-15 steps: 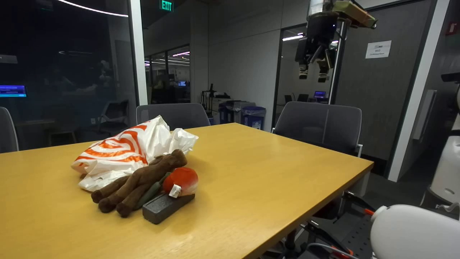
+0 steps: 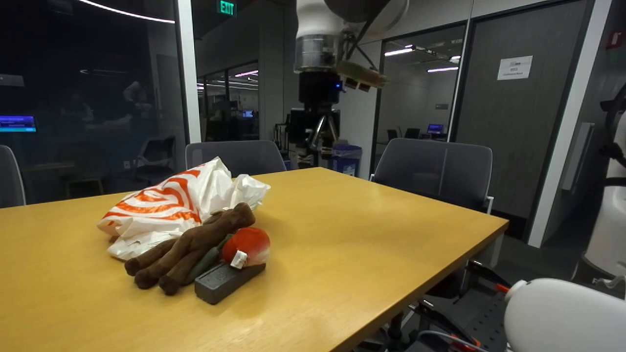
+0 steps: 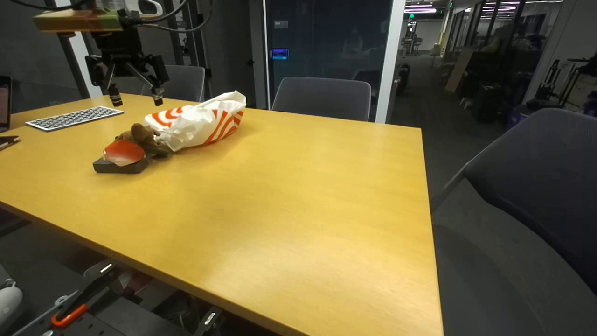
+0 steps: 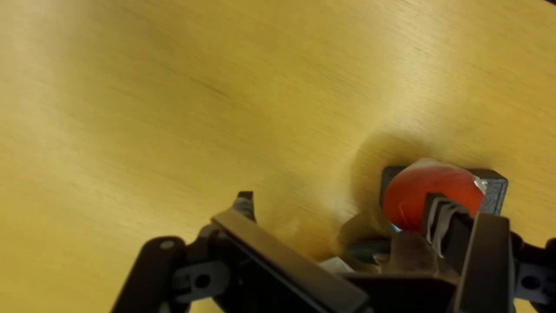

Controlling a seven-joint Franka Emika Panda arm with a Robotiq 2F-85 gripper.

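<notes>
High over the table, my gripper (image 3: 137,101) stands open with its fingers apart and nothing between them. In exterior view 1 the gripper (image 2: 320,151) is seen nearly side-on, above the far part of the table. A red and white soft ball-like thing (image 2: 246,245) rests on a dark grey block (image 2: 226,282). Beside it lies a brown plush toy (image 2: 190,246), against a white plastic bag (image 2: 170,202) with orange stripes. In the wrist view one finger overlaps the red thing (image 4: 425,190) from above, well clear of it; most of the plush is hidden there.
A white keyboard (image 3: 75,117) lies on the table at the left of exterior view 2, beside part of a laptop (image 3: 4,103). Chairs (image 2: 434,170) stand around the table. The right half of the table (image 3: 313,196) in exterior view 2 is bare.
The objects on the table have stayed put.
</notes>
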